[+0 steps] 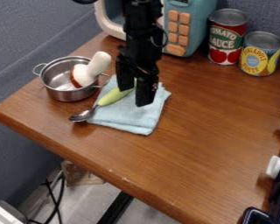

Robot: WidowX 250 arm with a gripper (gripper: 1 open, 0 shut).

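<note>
The black gripper (pixel 136 87) hangs low over a light blue cloth (pixel 129 118), at the upper end of the pale yellow-green handle of a metal spoon lying there. Its fingers partly hide that object, so I cannot tell whether they hold it. The spoon's metal bowl (pixel 81 115) lies at the cloth's left edge. To the left stands a steel pot (pixel 57 88) with a white item (pixel 98 63) and something red in it.
A tomato sauce can (pixel 227 44) and a yellow can (pixel 259 59) stand at the back right, beside a teal toy appliance (pixel 188 26). The wooden table (pixel 189 166) is clear at front right. Dark objects line the right edge.
</note>
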